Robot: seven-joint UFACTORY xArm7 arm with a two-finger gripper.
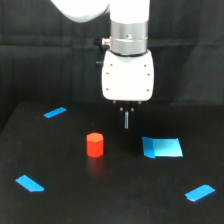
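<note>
An orange-red block [95,145] stands on the dark table, left of the middle. To the right lies a folded blue piece [165,148], made of a larger flat part and a narrow part at its left side. Between these two, and a little behind them in the view, hangs my gripper [126,120] below the white hand. Its thin fingers show only as a narrow dark shape, so whether they are open or shut is unclear. The gripper is apart from both the block and the blue piece.
Strips of blue tape mark the table at the back left [55,112], the front left [30,183] and the front right [200,192]. Bare dark table lies in front of the block. A black curtain [45,70] hangs behind.
</note>
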